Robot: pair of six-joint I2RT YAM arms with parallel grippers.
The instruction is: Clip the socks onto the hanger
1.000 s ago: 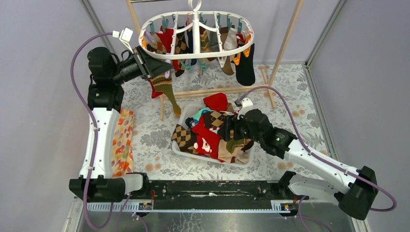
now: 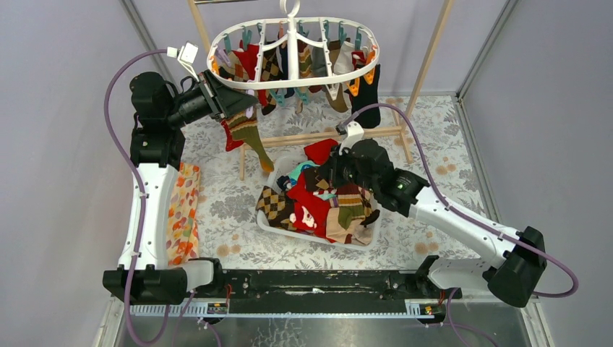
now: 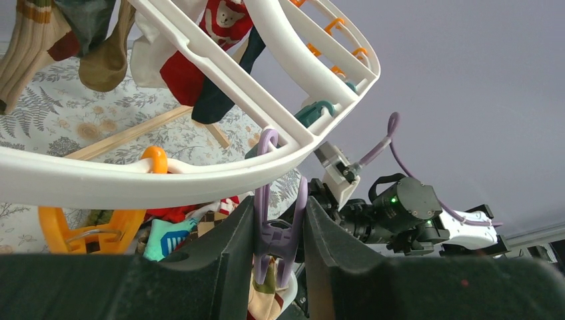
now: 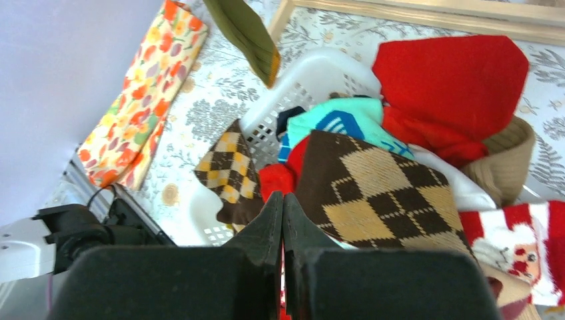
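Observation:
The white oval hanger (image 2: 293,83) holds many socks by coloured clips at the top of the top view. My left gripper (image 2: 248,100) is at its front left, shut on a purple clip (image 3: 278,237) on the hanger's rail. An olive striped sock (image 2: 247,134) hangs below there. My right gripper (image 2: 331,173) is shut over the white basket (image 2: 318,238) of loose socks, with nothing showing between its fingertips; in the right wrist view a brown argyle sock (image 4: 373,200) lies under it.
A wooden stand (image 2: 426,58) rises behind the hanger. A floral orange cloth (image 2: 182,217) lies at the left. Bare floral floor surrounds the basket.
My right arm has moved up and leftward over the basket, toward the hanger. The left arm looks unchanged.

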